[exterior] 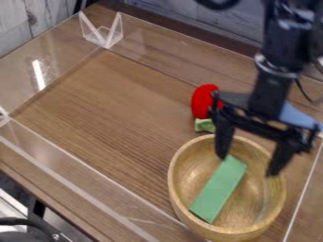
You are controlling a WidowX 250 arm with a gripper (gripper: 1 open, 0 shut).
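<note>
My gripper [258, 144] hangs low over the tan bowl [194, 180], its dark fingers standing apart, open. A green bar [217, 193] lies inside the bowl. Behind my gripper, a red object [202, 99] with a green piece [202, 125] below it sits on the wooden table, partly hidden by the gripper's body.
A clear wire or plastic holder [98, 30] stands at the back left. The left half of the table [94, 113] is bare wood, with a dark edge at the lower left.
</note>
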